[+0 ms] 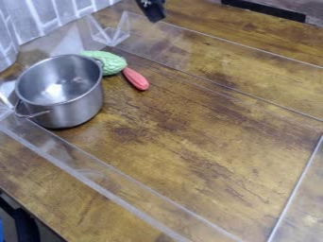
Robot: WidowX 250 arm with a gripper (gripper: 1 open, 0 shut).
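Note:
My gripper [154, 13] shows only as a small dark tip at the top centre, over the back of the table; whether it is open or shut cannot be made out. A steel pot [59, 104] stands at the left. Just behind it lie a pale green vegetable-like object [109, 63] and, to its right, a pink-red elongated object [135, 78].
Clear plastic edging runs round the wooden table [214, 123], with a patterned backdrop at the upper left. The centre and right of the table are free. A dark blue object sits at the bottom left corner.

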